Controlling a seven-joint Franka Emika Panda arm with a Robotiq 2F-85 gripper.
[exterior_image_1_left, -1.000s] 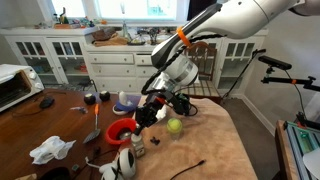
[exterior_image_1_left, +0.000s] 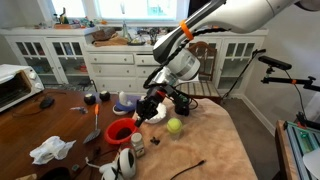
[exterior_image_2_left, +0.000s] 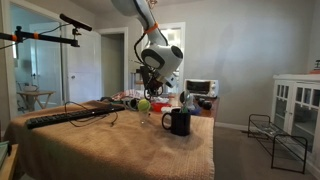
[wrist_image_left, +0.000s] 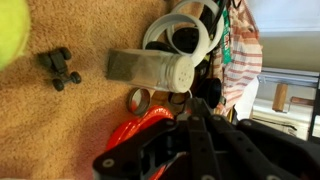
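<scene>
My gripper appears shut in the wrist view, with nothing visible between its fingers. A clear jar with a pale lid (wrist_image_left: 150, 68) lies across the middle of that view, apart from the gripper. Below it shows part of a red bowl (wrist_image_left: 140, 130), partly hidden by the gripper. In exterior view 1, the gripper (exterior_image_1_left: 143, 109) hangs above the table near the red bowl (exterior_image_1_left: 121, 130) and the jar (exterior_image_1_left: 138, 144). A yellow-green ball (exterior_image_1_left: 174, 126) sits to the right of the jar.
A small black object (wrist_image_left: 60, 68) lies between ball and jar. White rings (wrist_image_left: 188, 28) stand near the jar's lid. A black mug (exterior_image_2_left: 177, 122) stands on the table in exterior view 2. Crumpled white cloth (exterior_image_1_left: 50, 150) lies at left. The table's right side is mostly clear.
The arm has risen a little, and the gripper sits slightly higher above the table. The bowl, jar and ball look unmoved.
</scene>
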